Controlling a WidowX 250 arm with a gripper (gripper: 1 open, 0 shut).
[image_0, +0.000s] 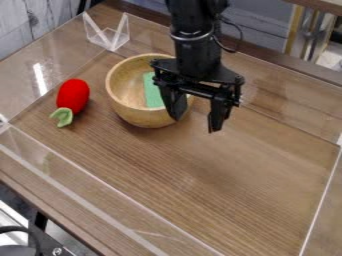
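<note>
The black gripper (197, 100) hangs from the arm over the right side of a yellow bowl (131, 76), its fingers open and pointing down, with nothing seen between them. A green block (151, 92) lies in the bowl, partly hidden behind the gripper. A red object with a green top (75, 96), like a toy vegetable, lies on the wooden table (214, 190) to the left of the bowl.
A clear angular object (107, 32), perhaps a wire or plastic holder, stands at the back left. The front and right of the table are clear. A ledge (315, 8) runs at the top right corner.
</note>
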